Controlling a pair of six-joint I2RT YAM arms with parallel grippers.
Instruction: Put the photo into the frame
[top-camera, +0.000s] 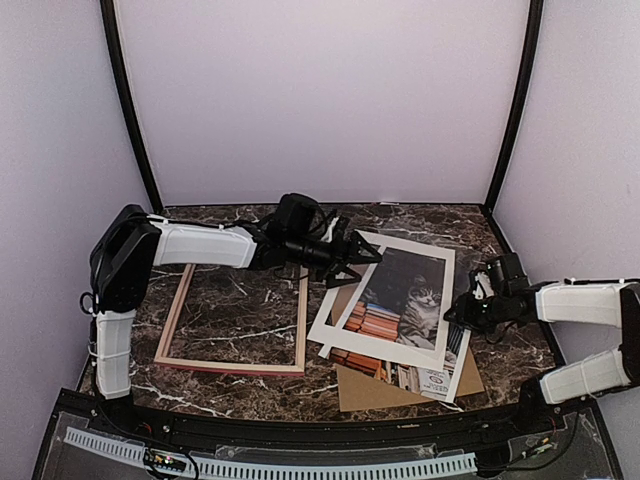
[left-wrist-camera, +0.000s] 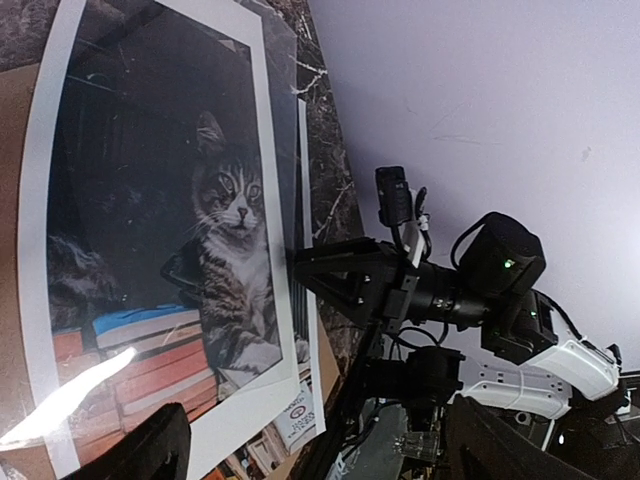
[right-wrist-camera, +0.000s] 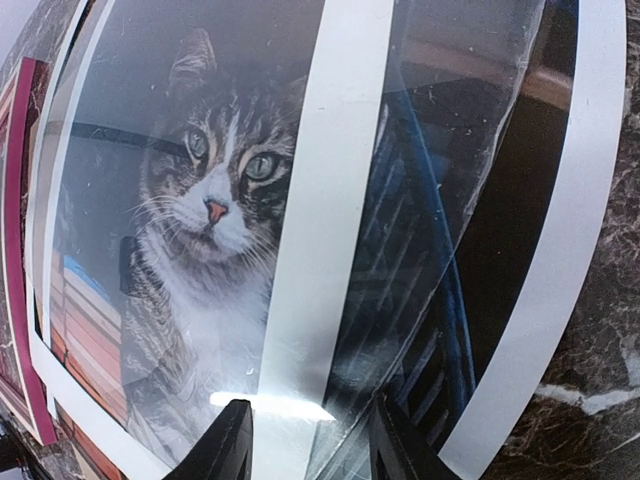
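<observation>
The cat-and-books photo (top-camera: 418, 318) lies on the table's right half under a white mat (top-camera: 447, 300). A clear sheet (right-wrist-camera: 445, 130) rests over mat and photo; its edge runs past the mat in the right wrist view. The empty wooden frame (top-camera: 303, 325) lies at the left. Over the mat's upper left side, my left gripper (top-camera: 362, 264) stands wide open and empty. My right gripper (top-camera: 456, 312) is at the sheet's right edge; its fingers (right-wrist-camera: 228, 445) are apart in the right wrist view, with the clear edge passing between or beneath them.
A brown backing board (top-camera: 365, 392) shows beneath the photo at the front. Bare marble tabletop (top-camera: 230, 390) lies in front of the wooden frame and at the far right. White walls (top-camera: 320, 100) close off the back and sides.
</observation>
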